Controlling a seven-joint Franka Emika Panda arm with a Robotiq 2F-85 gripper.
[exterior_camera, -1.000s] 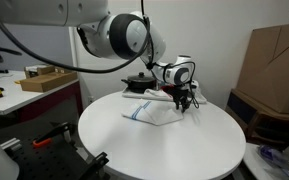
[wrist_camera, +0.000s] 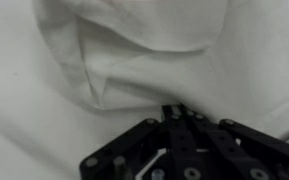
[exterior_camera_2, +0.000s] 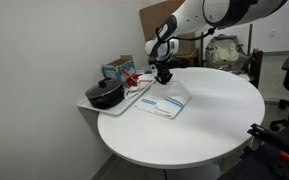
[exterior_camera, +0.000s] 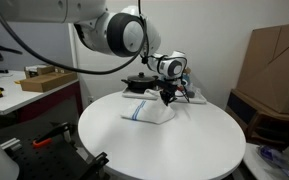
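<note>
A white cloth with blue stripes (exterior_camera: 139, 112) lies on the round white table, its striped part flat and its far right part bunched up toward my gripper (exterior_camera: 168, 97). In exterior view 2 the cloth (exterior_camera_2: 169, 105) rises to a peak under the gripper (exterior_camera_2: 164, 80). Pale folds of the cloth (wrist_camera: 134, 65) fill most of the wrist view and run in to the tips of the gripper. The fingers are closed, with the cloth's fabric at the fingertips; the pinch itself is small and dark.
On the far side of the table, a black lidded pot (exterior_camera_2: 105, 94) stands on a pale tray (exterior_camera_2: 89, 105), with boxes (exterior_camera_2: 119, 68) behind it. The near and right parts of the white table (exterior_camera: 184, 150) are bare.
My gripper has shifted left and a little toward the far side in exterior view 1. The cloth's right part has drawn in and bunched with it; the striped part has stayed put.
</note>
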